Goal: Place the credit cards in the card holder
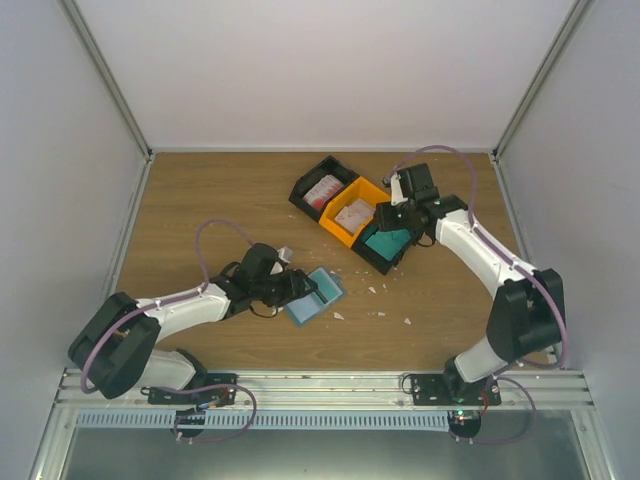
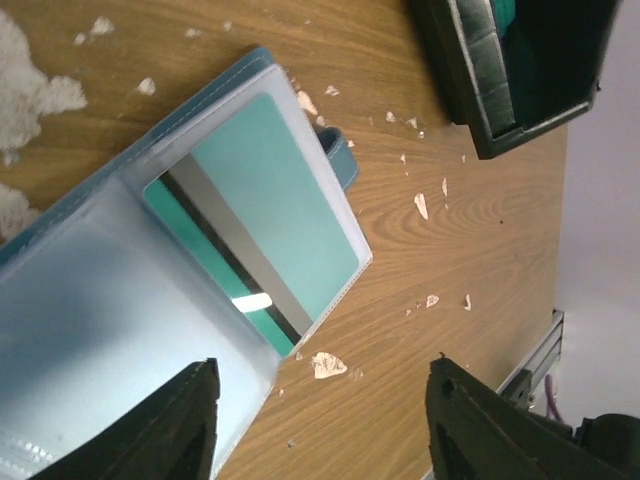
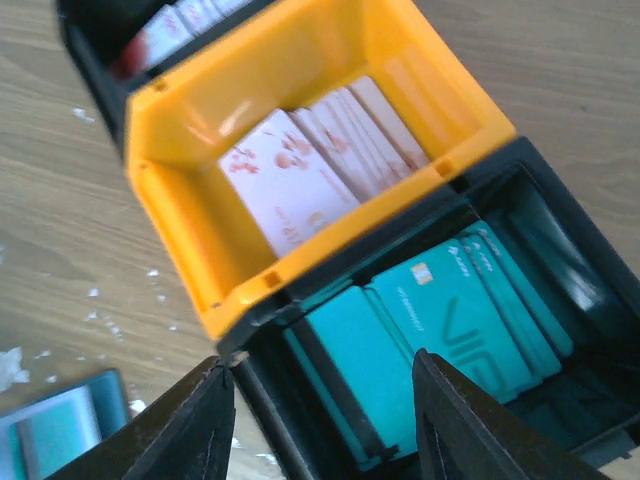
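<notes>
The pale blue card holder (image 2: 120,330) lies on the table, a teal card (image 2: 270,200) with a dark stripe in its pocket. My left gripper is over the holder, open, nothing between its fingers. My right gripper stands open above the black box of teal cards (image 3: 450,320), nothing between its fingers. Beside that box are the yellow box (image 3: 410,60) with white cards (image 3: 290,190) and, at the top view's upper middle, a black box with pink and white cards (image 1: 322,190).
Small pale scraps or worn patches (image 2: 328,365) dot the wooden table around the holder. The table's left part (image 1: 190,210) is clear. White walls and metal rails border the workspace.
</notes>
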